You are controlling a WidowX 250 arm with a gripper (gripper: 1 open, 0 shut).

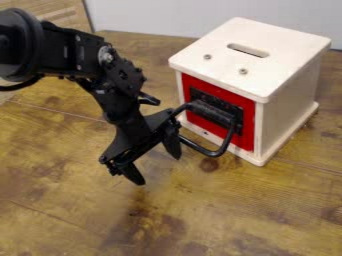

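A white box (287,70) with a red front panel (241,105) stands at the right. A black loop handle (214,148) sticks out from the black piece on that panel and hangs toward the lower left. My black gripper (155,164) stands open left of the handle, fingers pointing down close to the table, near the handle's left end; I cannot tell whether they touch it.
The wooden table (160,220) is otherwise clear in front and to the right. A light wooden object (47,10) lies at the upper left behind the arm. A pale wall runs along the back.
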